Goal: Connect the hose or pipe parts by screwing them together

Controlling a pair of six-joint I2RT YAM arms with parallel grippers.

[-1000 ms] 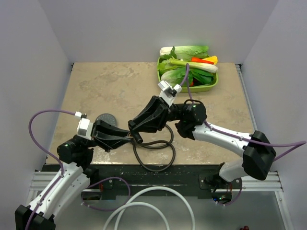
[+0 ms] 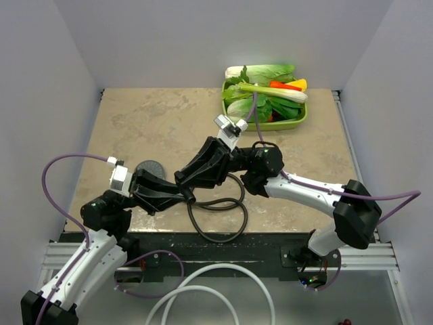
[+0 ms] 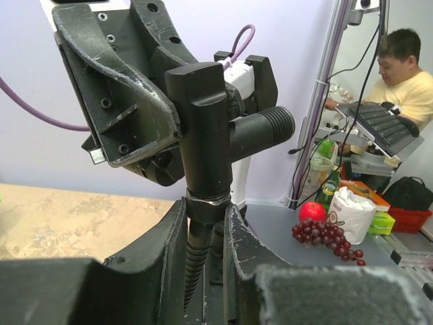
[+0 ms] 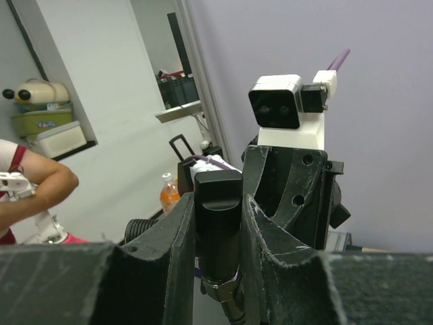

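Observation:
Both grippers meet near the middle. In the left wrist view my left gripper is shut on the dark hose end [image 3: 197, 264], just below a black T-shaped fitting [image 3: 206, 149] with a threaded side port; the hose end sits up against the fitting. In the right wrist view my right gripper is shut on the fitting's top part [image 4: 216, 189]. From the top view, the dark hose [image 2: 230, 237] lies in loops on the counter beneath the grippers.
A green basket of vegetables [image 2: 264, 124] stands at the back right. A round grey disc [image 2: 150, 166] lies left of centre. White tubing [image 2: 264, 291] loops below the front edge. The counter's back left is clear.

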